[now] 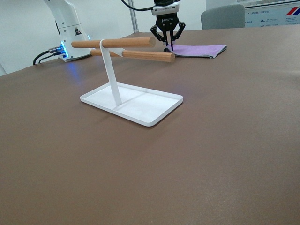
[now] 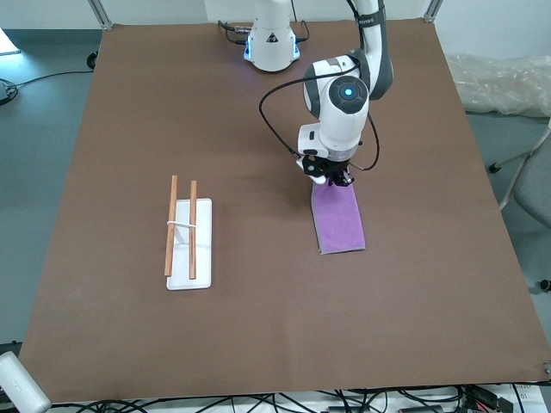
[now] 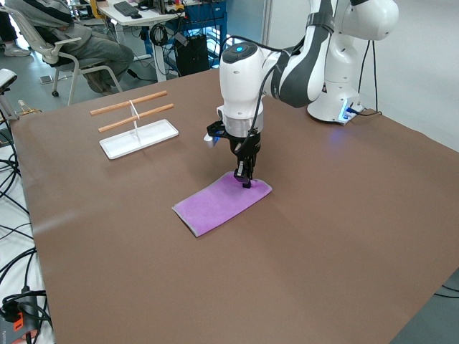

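Note:
A purple cloth (image 2: 340,222) lies flat on the brown table (image 2: 284,327), also seen in the top view (image 1: 199,50) and right view (image 3: 215,204). My black gripper (image 1: 169,43) reaches down onto the end of the cloth nearest my base; in the right view its tips (image 3: 245,183) touch that end. Whether its fingers are shut, and on cloth or not, is unclear. A white tray stand (image 2: 198,271) with two wooden bars stands apart from the cloth.
My arm's base (image 2: 269,52) is at the table's back edge. The table around cloth and stand is clear. Cables lie along the edge nearest the left camera, and a chair (image 2: 538,181) is beside the table.

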